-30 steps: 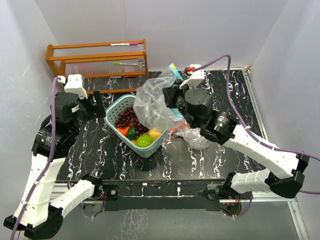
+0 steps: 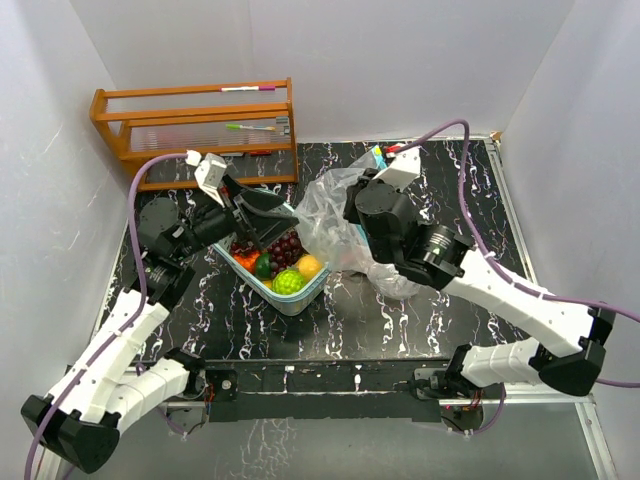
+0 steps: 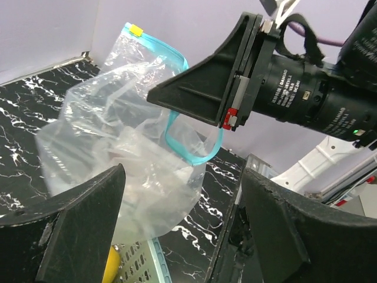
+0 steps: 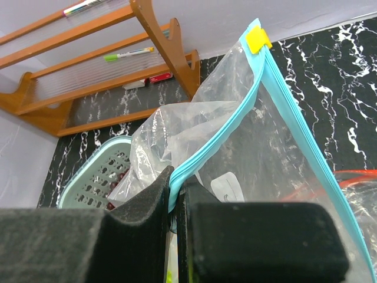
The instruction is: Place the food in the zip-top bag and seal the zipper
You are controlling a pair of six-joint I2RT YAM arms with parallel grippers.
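A clear zip top bag (image 2: 325, 215) with a blue zipper strip and yellow slider hangs from my right gripper, which is shut on one blue edge of its mouth. In the right wrist view the two blue strips (image 4: 294, 124) spread apart from the slider (image 4: 257, 40), so the mouth gapes. My left gripper is open and empty, facing the bag's body (image 3: 135, 159). From above, the left gripper (image 2: 285, 215) hovers over the basket's back part. Toy food fills the basket (image 2: 290, 302): dark grapes (image 2: 283, 250), a green fruit (image 2: 288, 282), an orange one (image 2: 309, 266).
A wooden rack (image 2: 195, 115) with pens stands at the back left. Another crumpled clear bag (image 2: 393, 283) lies on the table under the right arm. The marbled table's front (image 2: 370, 330) is clear.
My left gripper has swung right from the basket's left side to above it, and its fingers have spread. The right gripper moved right with the bag.
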